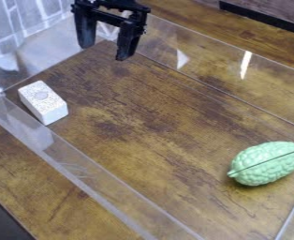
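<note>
My black gripper (pixel 106 39) hangs at the top left of the view, fingers apart with nothing between them, above the wooden floor of a clear-walled enclosure. A white speckled block (pixel 42 102) lies at the left, below and to the left of the gripper. A pale green bumpy oval object (pixel 267 162), like a bitter melon, lies at the lower right, well away from the gripper.
Transparent walls (pixel 105 177) border the wooden surface (pixel 156 122) on the visible sides. The middle of the enclosure is bare. A light, crinkled material (pixel 22 33) stands beyond the wall at the top left.
</note>
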